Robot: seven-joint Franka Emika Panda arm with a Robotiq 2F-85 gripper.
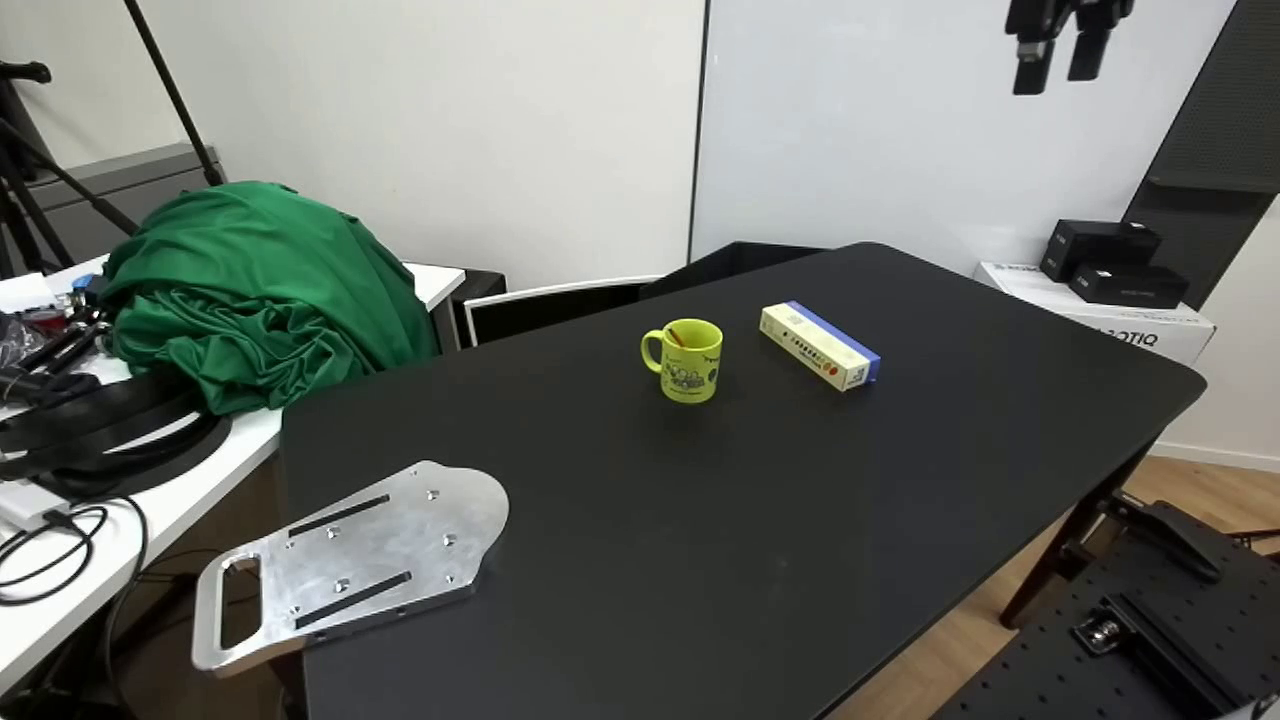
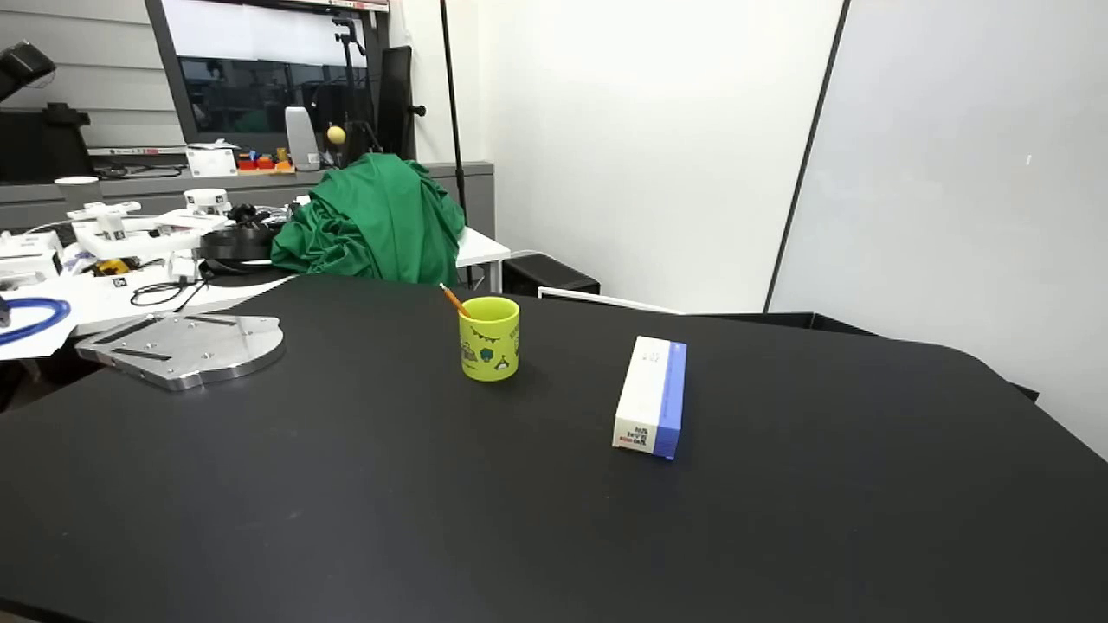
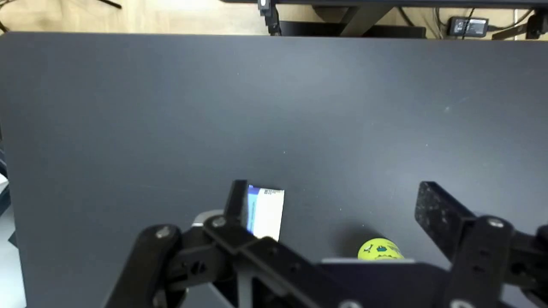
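Note:
A yellow-green mug [image 1: 689, 364] stands upright on the black table, its handle toward the left in exterior view 1. An orange pencil [image 2: 454, 300] leans inside it, sticking out over the rim. To the mug's right lies a long white and blue box [image 2: 646, 398], apart from it. High above the table at the upper right hangs my gripper [image 1: 1058, 82], open and empty. From the wrist, its fingers [image 3: 437, 218] are wide apart; they and the gripper body partly cover the box [image 3: 267, 211] and the mug [image 3: 379, 250].
A flat metal plate [image 1: 372, 546] with a handle slot lies at the table's left, partly overhanging the edge. Beyond it is a white side table with green cloth [image 1: 258, 288] and cables. The table's front and right areas are bare.

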